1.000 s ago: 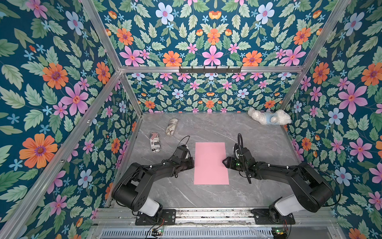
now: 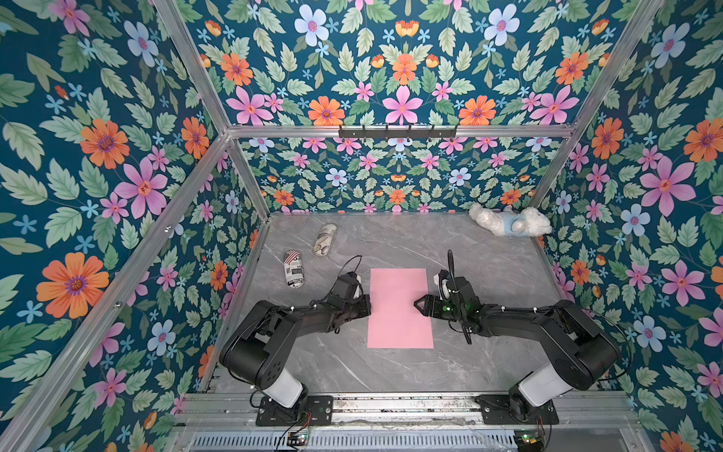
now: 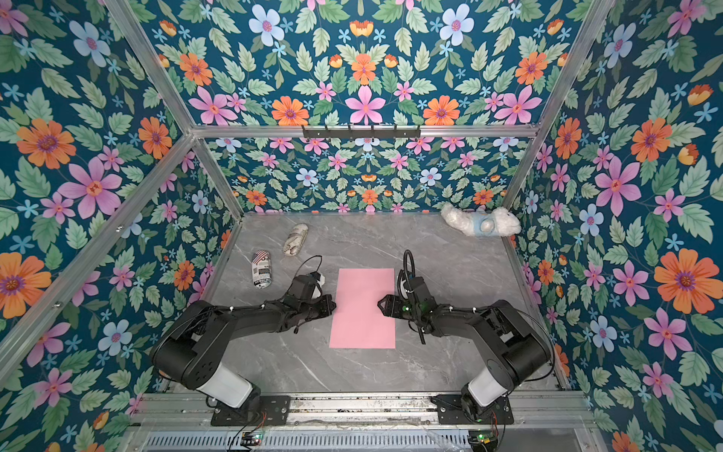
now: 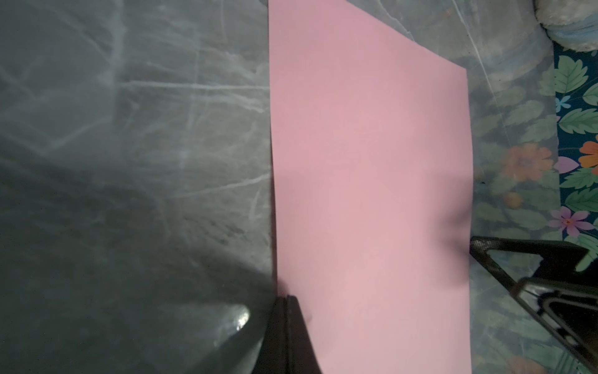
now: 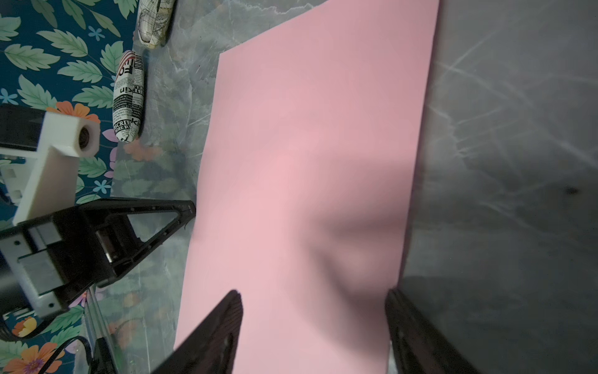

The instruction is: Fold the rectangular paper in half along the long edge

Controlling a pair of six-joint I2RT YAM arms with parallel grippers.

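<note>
The pink rectangular paper (image 2: 399,309) lies flat and unfolded on the grey marbled table, its long sides running front to back. At its left long edge is my left gripper, shut, its tips right on the paper's border; whether the edge is pinched between them does not show. My right gripper stands partly open at the opposite long edge. One finger (image 5: 224,318) is over the paper, and the other is at the edge; nothing is gripped. Both grippers sit about midway along the paper's length in the top right view.
Two newsprint-patterned rolls (image 2: 293,269) (image 2: 324,239) lie at the back left. A white fluffy plush (image 2: 512,221) with a blue band rests in the far right corner. Bare table surrounds the paper in front and behind.
My left gripper has shifted slightly right, up to the paper's left edge. The right gripper has moved left, now reaching over the right edge. The paper has barely moved.
</note>
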